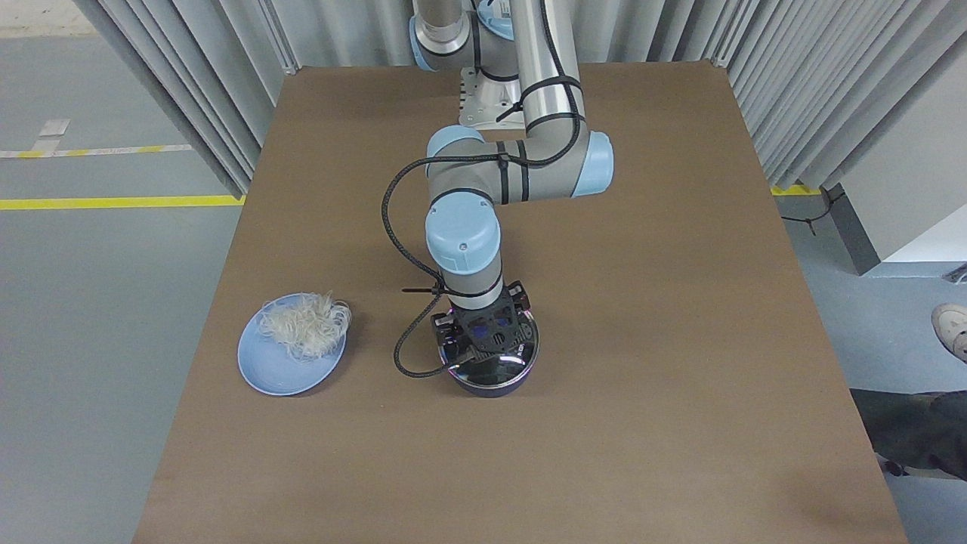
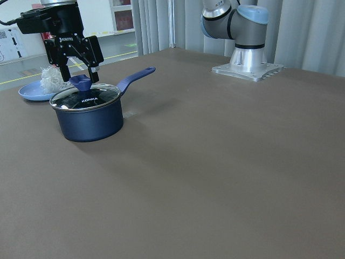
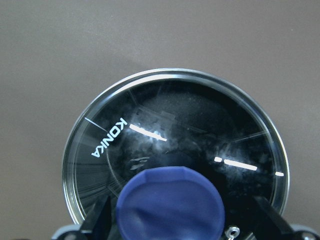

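Observation:
A dark blue saucepan (image 2: 90, 125) with a glass lid (image 3: 215, 125) marked KONKA stands on the brown table (image 1: 689, 381). My gripper (image 2: 79, 75) hangs over the lid at its blue knob (image 3: 170, 205); in the wrist view its fingers lie either side of the knob, apparently apart from it, so it looks open. In the front view the gripper and arm hide part of the lid. The pan's long blue handle (image 2: 137, 76) points back.
A blue plate (image 1: 277, 367) with a pile of white noodle-like strands (image 1: 308, 322) stands left of the pan. The table is clear to the right and front. A person's leg (image 1: 906, 426) shows beyond the right edge.

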